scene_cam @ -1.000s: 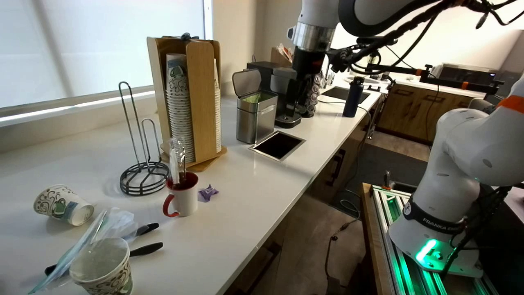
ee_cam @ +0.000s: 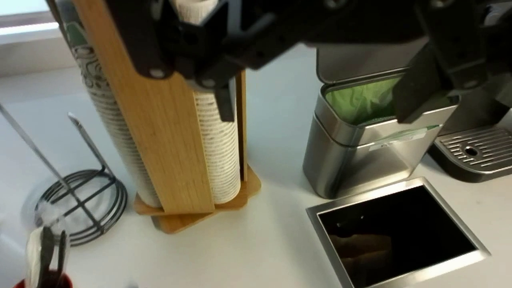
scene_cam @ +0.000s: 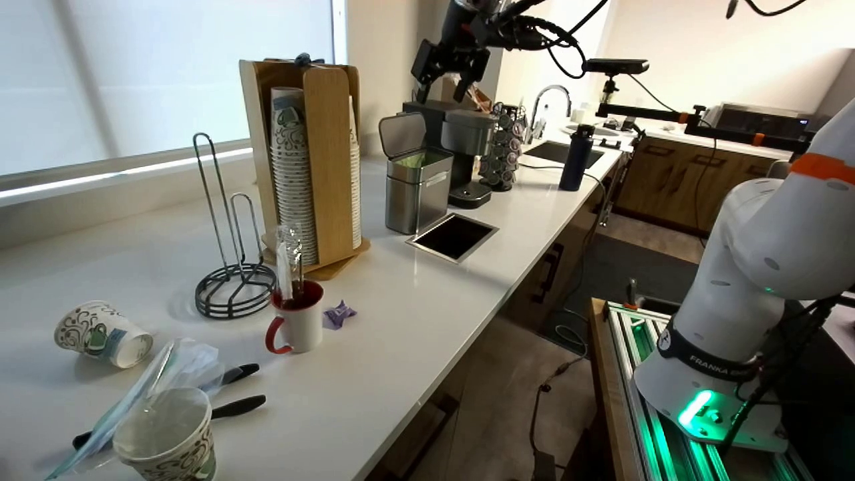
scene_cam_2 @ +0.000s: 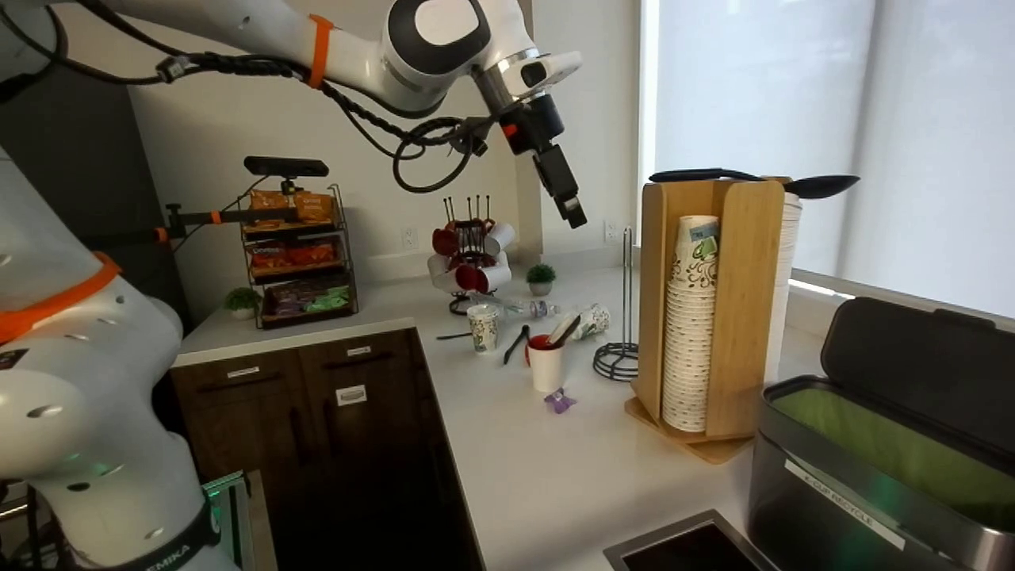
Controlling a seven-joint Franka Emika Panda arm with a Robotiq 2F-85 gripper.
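Observation:
High above the counter, my gripper [scene_cam: 441, 92] stands open with nothing between its fingers; in the other exterior view the gripper [scene_cam_2: 573, 214] shows from the side. The wrist view has the dark fingers [ee_cam: 422, 86] spread wide across its top. Beneath are the wooden cup holder [ee_cam: 173, 158] with stacked paper cups [ee_cam: 218, 153] and the steel bin [ee_cam: 355, 153], its lid raised on a green liner. A white mug [scene_cam: 302, 327] with a red inside holds utensils. Beside it lies a crumpled purple wrapper [scene_cam: 340, 314].
A square opening [scene_cam: 453, 237] sits in the counter before the bin. Near the mug are a wire stand [scene_cam: 234, 290], a tipped paper cup [scene_cam: 103, 333], an upright paper cup [scene_cam: 168, 437] and black-handled utensils [scene_cam: 238, 406]. A black spoon lies atop the cup holder.
In exterior view 1, my gripper has risen and moved left, from in front of the coffee machine to above it. The counter objects look unmoved.

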